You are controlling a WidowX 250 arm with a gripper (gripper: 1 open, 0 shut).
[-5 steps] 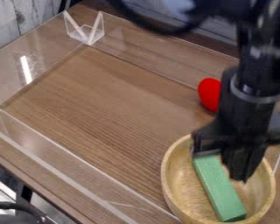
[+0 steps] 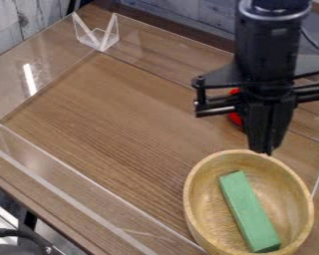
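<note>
A dark robot gripper (image 2: 263,135) hangs over the right side of the table, above a wooden bowl (image 2: 202,214). In the bowl lies a green rectangular block (image 2: 249,211). The gripper's lower end is just above the bowl's back rim, apart from the block, and I see nothing held in it; it looks shut, though its fingertips are hard to make out. A red object (image 2: 237,119) is mostly hidden behind the gripper.
The wooden table (image 2: 96,120) is clear across its left and middle. A clear plastic piece (image 2: 99,32) stands at the back left. A wall runs along the back.
The arm has risen up out of the bowl, leaving the green block inside, and now covers more of the red object.
</note>
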